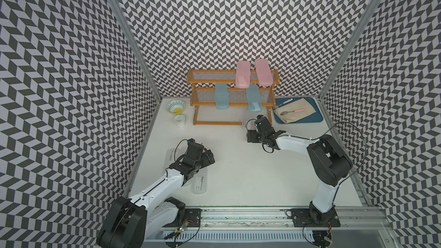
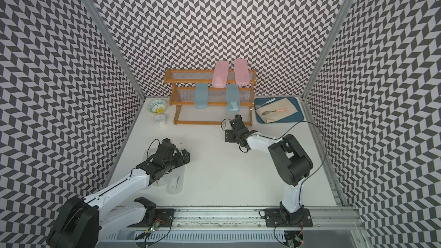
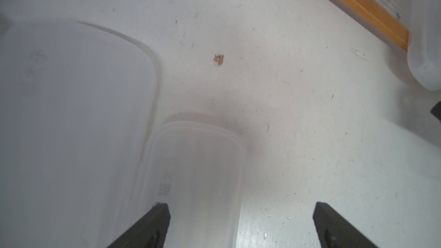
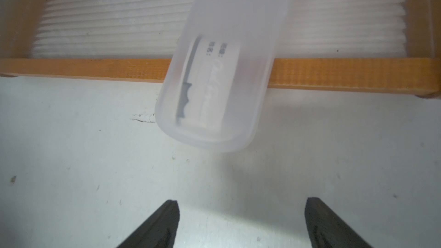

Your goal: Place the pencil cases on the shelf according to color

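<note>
Two pink pencil cases point(image 1: 243, 74) point(image 1: 263, 72) lie on the top tier of the wooden shelf point(image 1: 206, 81). On the middle tier rest two blue cases point(image 1: 221, 96) point(image 1: 253, 98). A translucent white case point(image 4: 213, 91) lies across the bottom tier's front rail, its near end jutting out over the table. My right gripper is in front of that end, open and empty. At the table's left, two more white cases point(image 3: 69, 133) point(image 3: 195, 179) lie side by side. Above them hangs my left gripper, open, its left finger over the smaller-looking case.
A patterned bowl point(image 1: 175, 106) and a white cup point(image 1: 179, 120) stand left of the shelf. To its right, a blue tray point(image 1: 315, 117) carries a cloth and cutlery. The middle and front right of the table are clear.
</note>
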